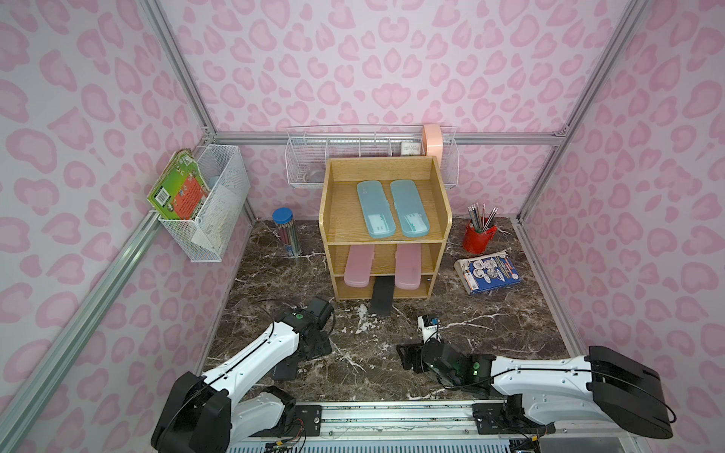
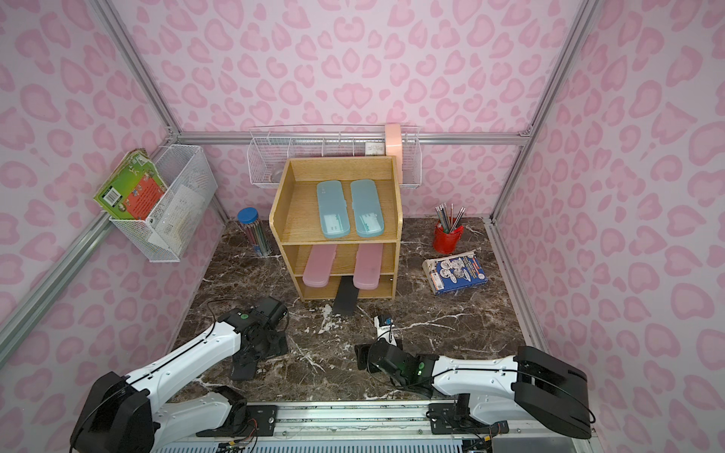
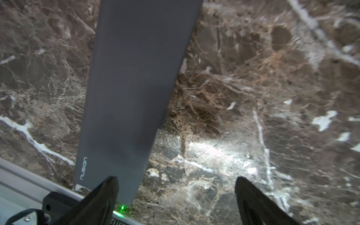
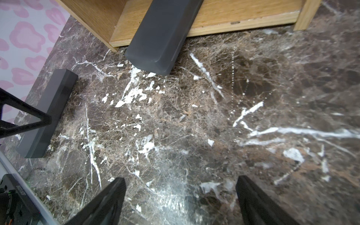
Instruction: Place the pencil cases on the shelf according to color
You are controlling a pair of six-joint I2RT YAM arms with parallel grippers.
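A wooden shelf (image 1: 445, 219) holds two blue pencil cases (image 1: 374, 207) (image 1: 409, 206) on top, two pink ones (image 1: 358, 264) (image 1: 408, 264) on the middle level and a black one (image 4: 161, 33) on the bottom level, jutting out. Another black pencil case (image 3: 131, 93) lies on the marble table (image 3: 281, 112) at the left, below my left gripper, which stands open and empty above and beside it. My right gripper is open and empty over the table in front of the shelf.
A blue-lidded jar (image 1: 287, 230) is left of the shelf. A red pen cup (image 1: 477, 238) and a boxed set (image 1: 487, 271) are right. A white wire basket (image 1: 219, 226) hangs on the left wall. The front middle of the table is clear.
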